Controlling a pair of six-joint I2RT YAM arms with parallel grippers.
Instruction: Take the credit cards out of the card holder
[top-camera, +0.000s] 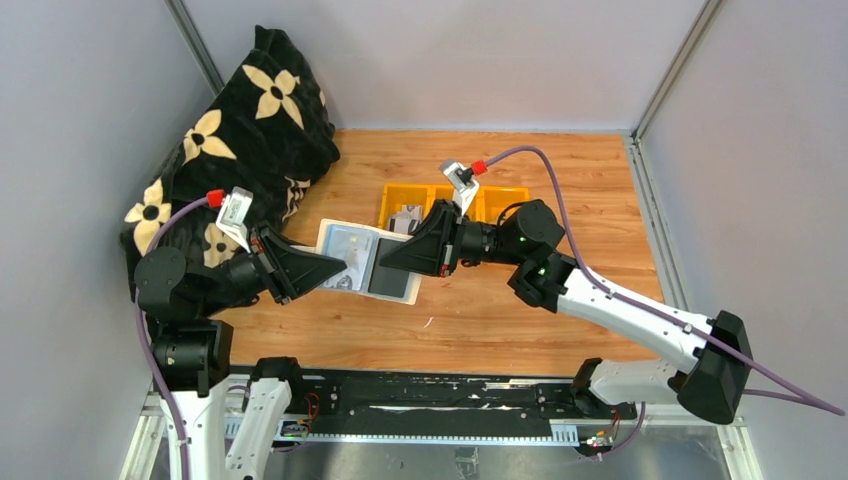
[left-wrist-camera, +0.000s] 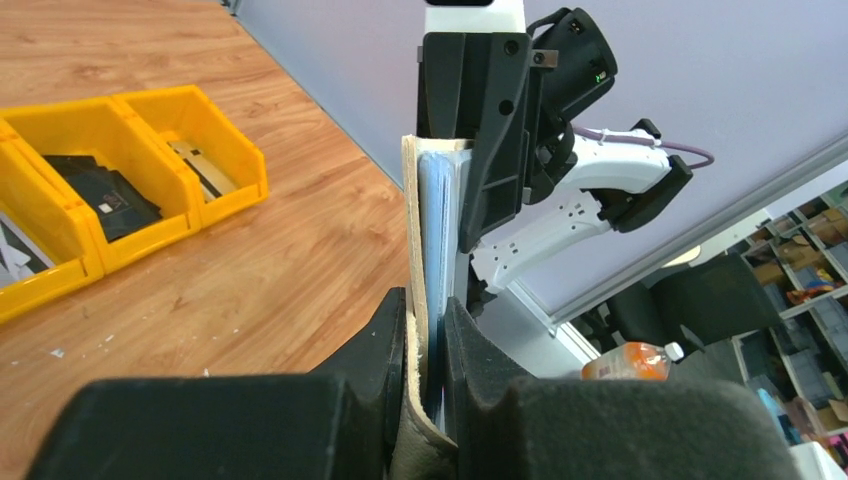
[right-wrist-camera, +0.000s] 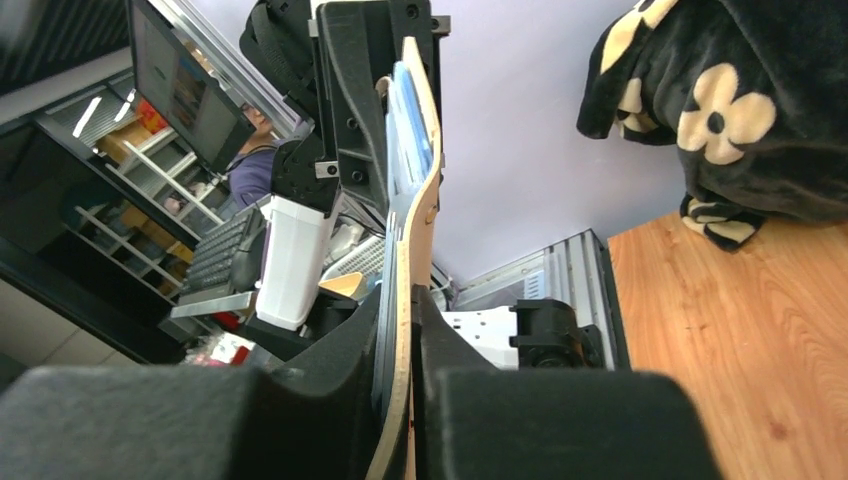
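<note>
The card holder (top-camera: 388, 280), cream-edged with light blue cards and a dark panel, is held upright between both grippers above the table, in the middle of the top view. My left gripper is shut on one end; in its wrist view the blue cards (left-wrist-camera: 436, 220) stand inside the cream cover. My right gripper is round the other end, the holder between its fingers; I cannot tell how tightly it grips. In that view the blue cards (right-wrist-camera: 410, 130) show along the holder's open edge.
A yellow three-compartment organiser (top-camera: 390, 195) with dark and grey items stands behind the grippers. A black flowered cushion (top-camera: 260, 130) fills the back left. Bare wooden table (top-camera: 590, 180) lies at the back right and in front.
</note>
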